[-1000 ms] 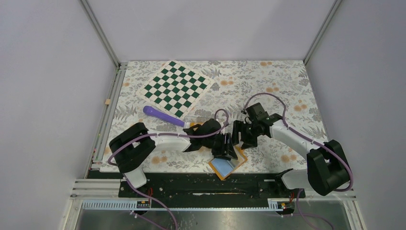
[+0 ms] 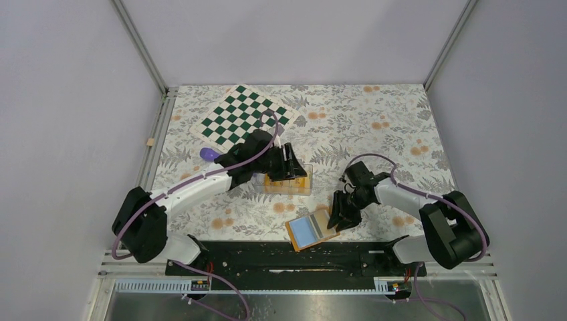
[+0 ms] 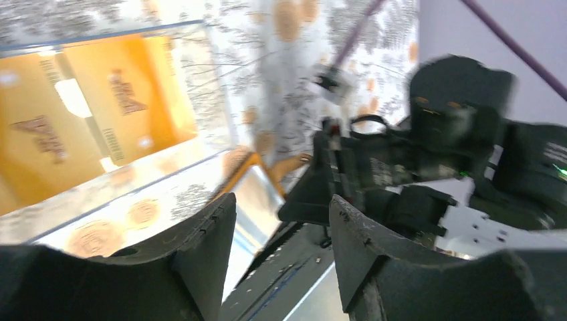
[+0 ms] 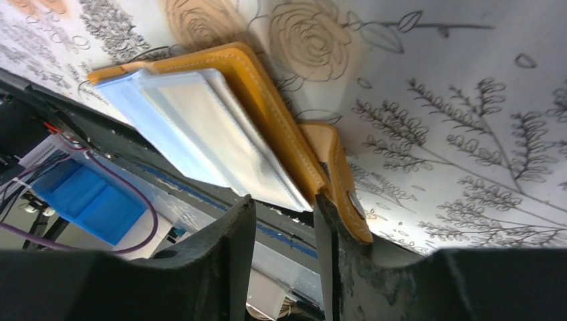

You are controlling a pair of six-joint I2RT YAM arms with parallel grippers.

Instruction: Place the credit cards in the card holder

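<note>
An orange card holder (image 4: 281,120) with light blue and white cards (image 4: 194,127) lies at the front edge of the cloth. My right gripper is down at the holder's edge, its fingertips apart beside a leather flap; whether anything is between them is unclear. My left gripper stands open above and left of the holder, near a clear tray (image 2: 297,190) with orange items (image 3: 110,100) in it. In the left wrist view the right arm partly hides the holder.
A green checkered mat (image 2: 234,114) and a purple object (image 2: 207,153) lie at the back left, partly behind the left arm. The back right of the cloth is clear. The table's dark front edge (image 2: 267,257) borders the holder.
My left arm has moved up and left, away from the holder. My right gripper has come forward onto the holder, which sits slightly farther left than before.
</note>
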